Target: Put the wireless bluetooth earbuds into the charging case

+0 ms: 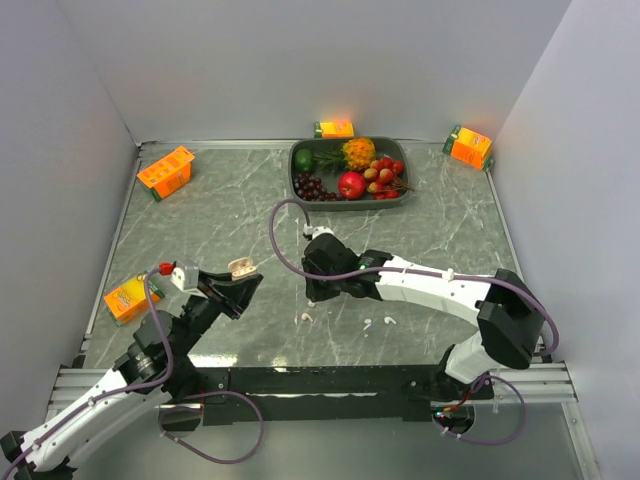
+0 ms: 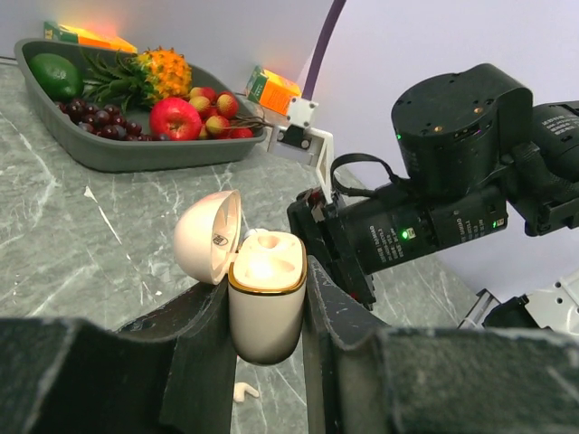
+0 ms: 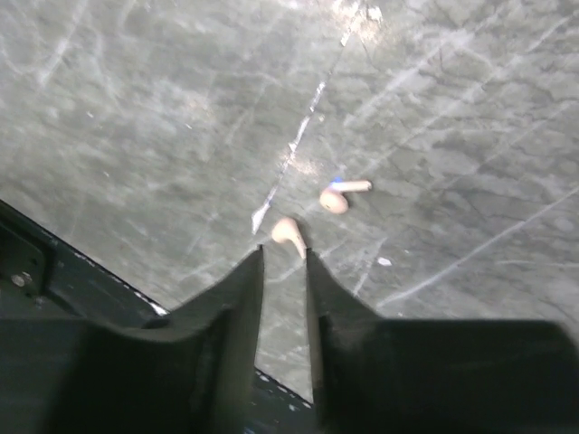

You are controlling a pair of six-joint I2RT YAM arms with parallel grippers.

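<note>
My left gripper is shut on the white charging case (image 2: 266,307), whose lid (image 2: 203,235) stands open; in the top view it is held at the lower left. My right gripper (image 1: 315,285) is over the middle of the table, its fingertips blurred in its wrist view with a narrow gap between them. Below them lie two small pieces, an earbud (image 3: 286,231) and another earbud (image 3: 334,198). More small white pieces (image 1: 389,321) lie to the right in the top view.
A grey tray of fruit (image 1: 308,202) stands at the back. Orange boxes (image 1: 164,172) sit along the left and back edges. The grey table (image 1: 200,220) is otherwise largely clear.
</note>
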